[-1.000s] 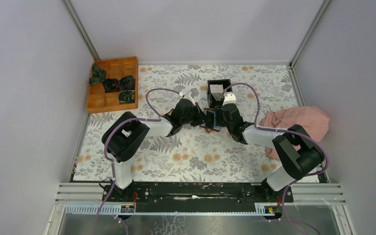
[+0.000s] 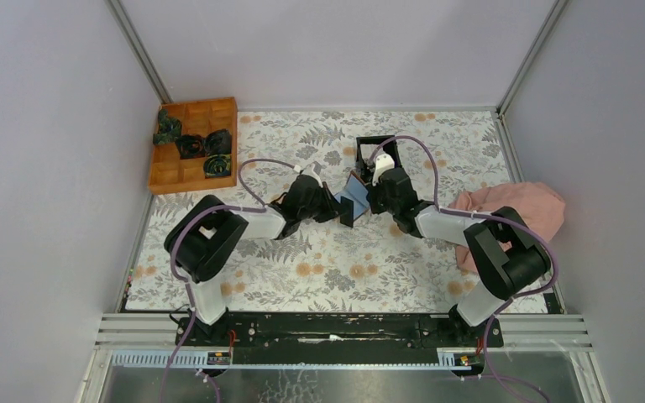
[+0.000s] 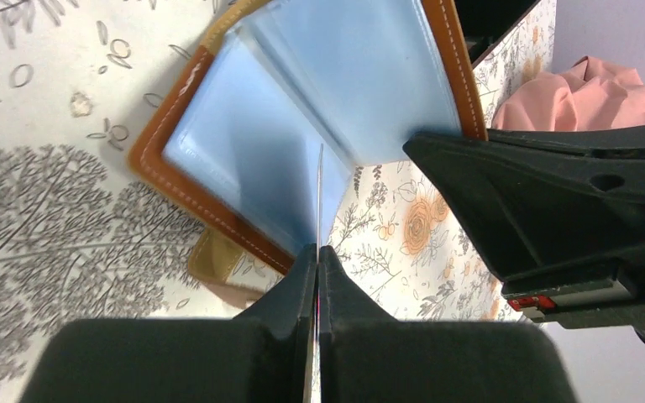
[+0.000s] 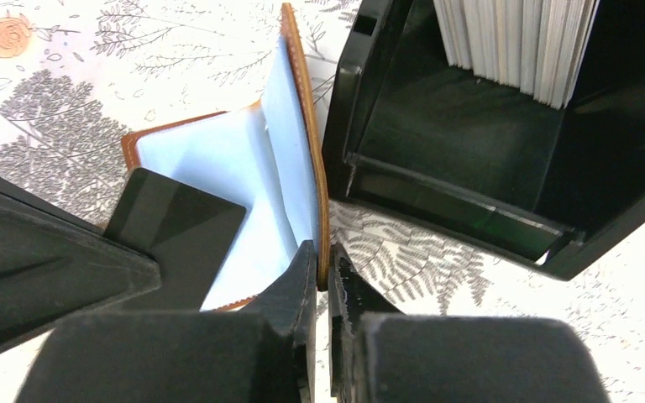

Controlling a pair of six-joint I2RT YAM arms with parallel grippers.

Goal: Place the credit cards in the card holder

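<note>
The brown card holder (image 2: 354,195) with pale blue inside stands partly open at mid-table. My right gripper is shut on the edge of its raised flap (image 4: 311,126). My left gripper is shut on a thin card, seen edge-on in the left wrist view. In the right wrist view this is a black card (image 4: 180,231), lying over the holder's blue inner face.
A black box (image 4: 462,143) with a stack of pale cards (image 4: 516,42) stands just behind the holder. A wooden tray (image 2: 170,172) is at the back left, a pink cloth (image 2: 521,201) at the right. The front table is clear.
My left gripper has moved left with the card, and the holder now sits more tilted. The right gripper has shifted slightly toward the back.
</note>
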